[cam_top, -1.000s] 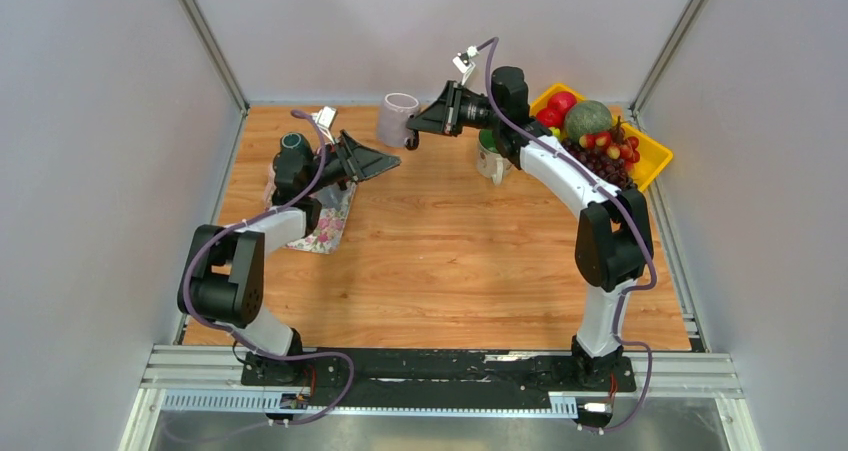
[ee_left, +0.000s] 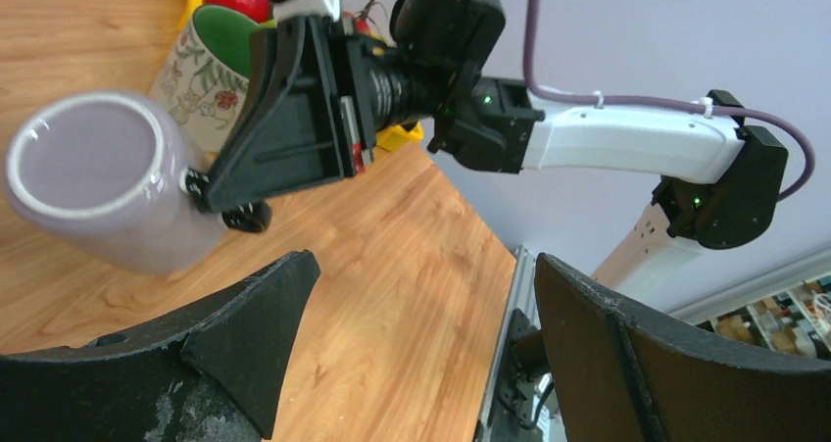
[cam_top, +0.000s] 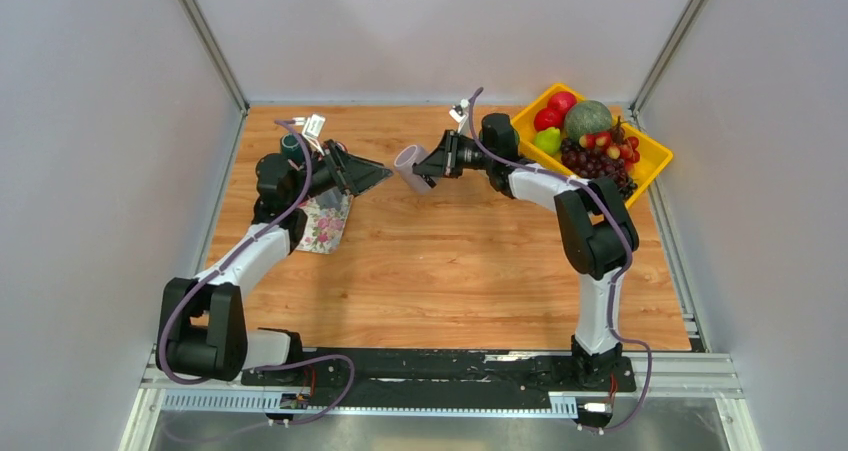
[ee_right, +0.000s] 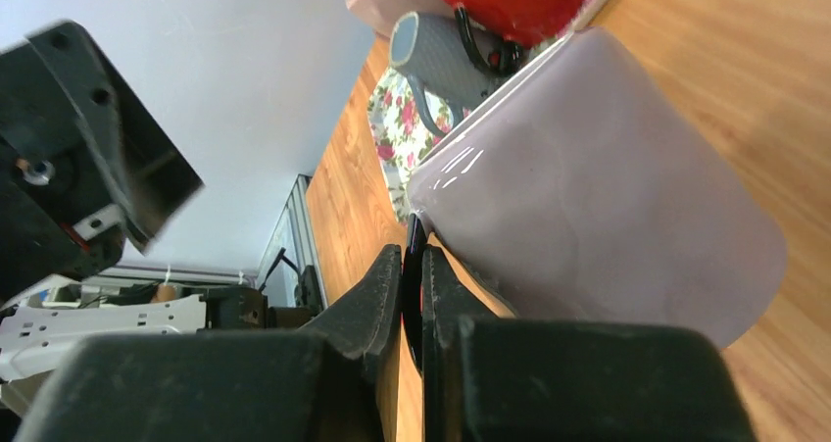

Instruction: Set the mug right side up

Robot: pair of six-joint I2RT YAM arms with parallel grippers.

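Note:
A pale lilac mug [cam_top: 409,171] with a dark handle hangs tilted between the two arms. Its handle [ee_right: 415,275] is pinched by my right gripper [cam_top: 432,167], which is shut on it. Seen from the left wrist, the mug's pale round end [ee_left: 93,155] faces up and toward the left arm, while the right gripper's dark fingers [ee_left: 257,158] come from the far side. My left gripper stands open, empty between its fingers. From above, its tips lie just left of the mug, with a small gap.
A floral mug with a green inside [ee_left: 201,87] stands behind the right gripper. At the back right is a yellow fruit basket [cam_top: 655,161]. Under the left arm lies a flowered tray [cam_top: 325,229] with a grey mug [ee_right: 441,60] and a red one [ee_right: 534,1]. The front middle table is clear.
The right gripper has lowered and shifted toward the front with the mug, which has gone from near upright to tilted. The left arm has drawn slightly left, its gripper still open.

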